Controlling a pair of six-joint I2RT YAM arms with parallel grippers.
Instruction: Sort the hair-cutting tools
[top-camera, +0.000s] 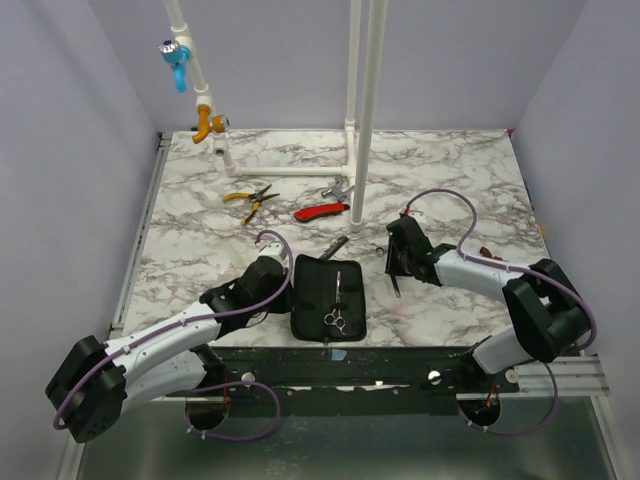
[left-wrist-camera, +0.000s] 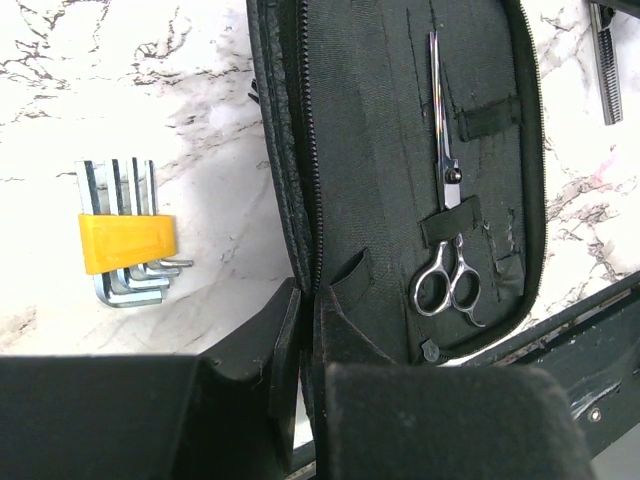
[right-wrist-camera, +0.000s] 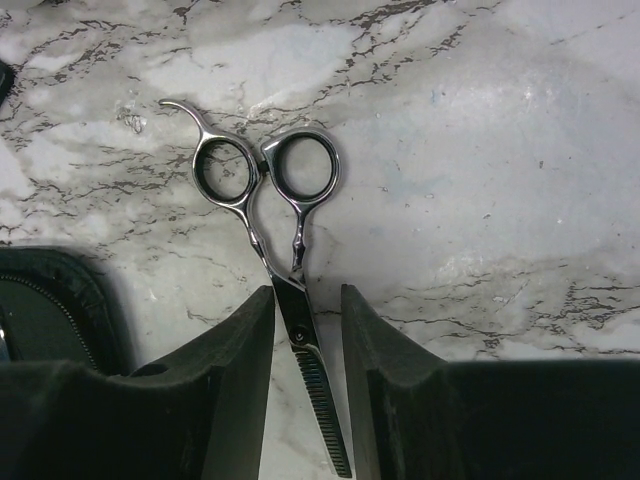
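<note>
My left gripper is shut on the left zipped edge of the black open case (top-camera: 313, 280). In the case, silver scissors (left-wrist-camera: 445, 185) lie under a strap. My right gripper is part open over thinning scissors (right-wrist-camera: 296, 325) lying on the marble table right of the case, its fingertips either side of their pivot and blades. Whether they touch is unclear. A black comb (left-wrist-camera: 608, 70) lies behind the case.
Hex keys (left-wrist-camera: 125, 245) lie left of the case. Yellow pliers (top-camera: 250, 207), a red knife (top-camera: 318, 211) and a wrench (top-camera: 336, 190) lie at the back, beside white pipes (top-camera: 280, 170).
</note>
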